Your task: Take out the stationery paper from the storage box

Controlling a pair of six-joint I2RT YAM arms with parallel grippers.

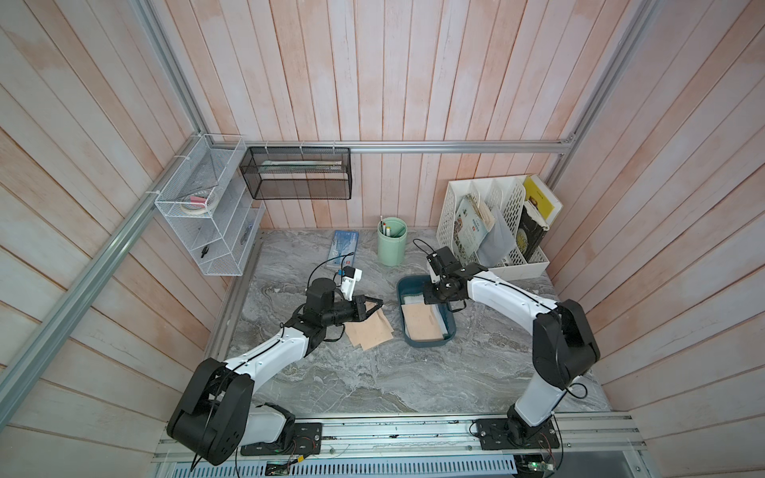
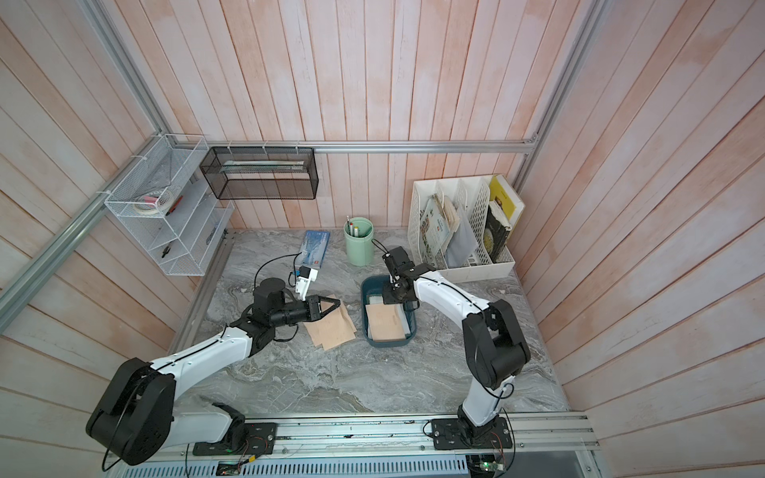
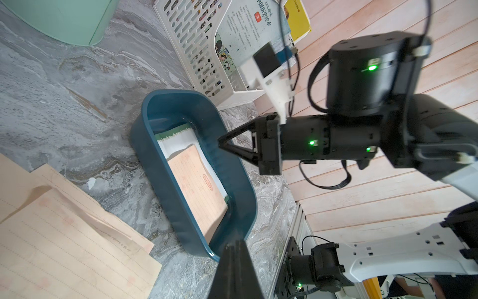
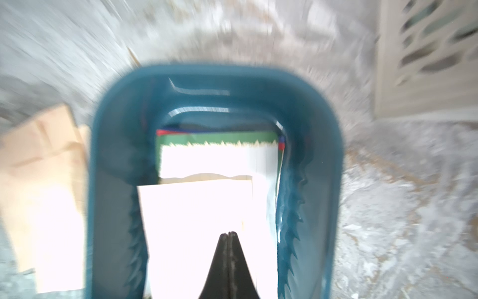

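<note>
The teal storage box (image 4: 313,209) holds a tan stationery paper (image 3: 196,191) lying over a white, green-edged pad (image 4: 214,157). More tan sheets (image 3: 74,249) lie on the table left of the box. My left gripper hangs above those loose sheets, shut, its fingers dark at the bottom of the left wrist view. My right gripper is over the box, shut, with nothing visible between its fingertips; whether it touches the paper cannot be told.
A green pen cup (image 1: 392,248) stands behind the box. A white file organizer (image 1: 518,271) with books is at the back right. A blue packet (image 1: 344,239) lies at the back. Wire baskets hang at left. The front of the table is clear.
</note>
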